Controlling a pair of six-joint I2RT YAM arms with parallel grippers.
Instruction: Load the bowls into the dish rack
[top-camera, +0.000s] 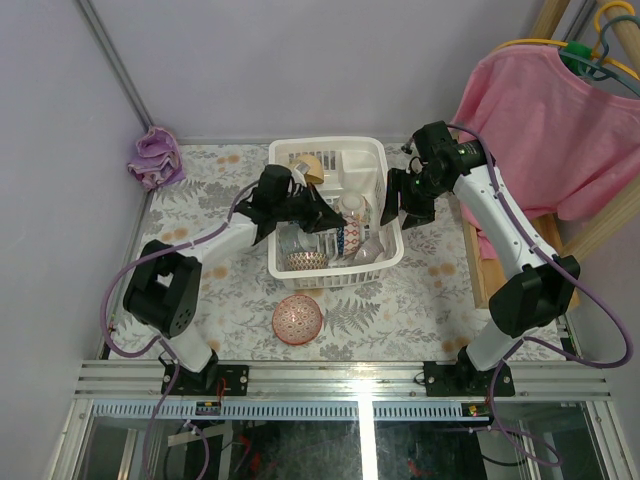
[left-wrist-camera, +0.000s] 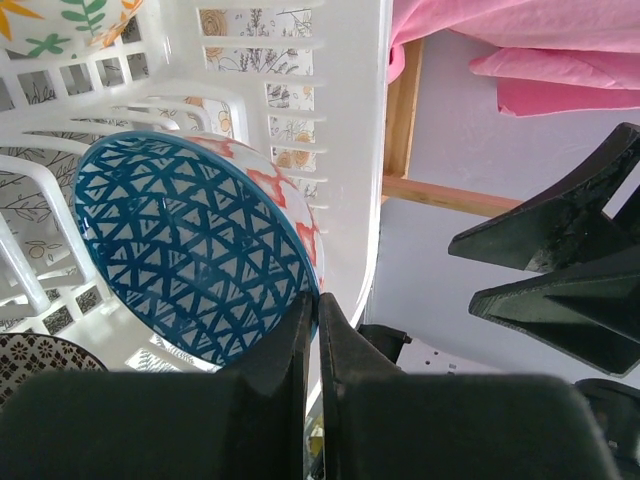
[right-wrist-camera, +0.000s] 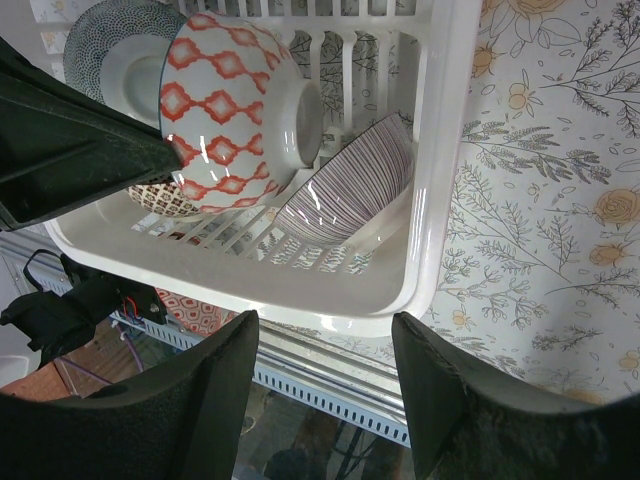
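Observation:
The white dish rack (top-camera: 376, 256) holds several bowls. My left gripper is shut at the rim of a bowl with a blue triangle interior (left-wrist-camera: 195, 245) and red-patterned outside (right-wrist-camera: 225, 115); whether the rim is between its fingers is unclear. A striped bowl (right-wrist-camera: 345, 185) leans nearby in the rack. A red-speckled bowl (top-camera: 297, 319) sits on the counter in front of the rack. My right gripper stands open above the rack's right side, nothing between its fingers.
A wooden stand (top-camera: 484, 265) with a pink shirt (top-camera: 540, 130) is at the right. A purple cloth (top-camera: 155, 158) lies at the back left. Counter space is clear either side of the rack.

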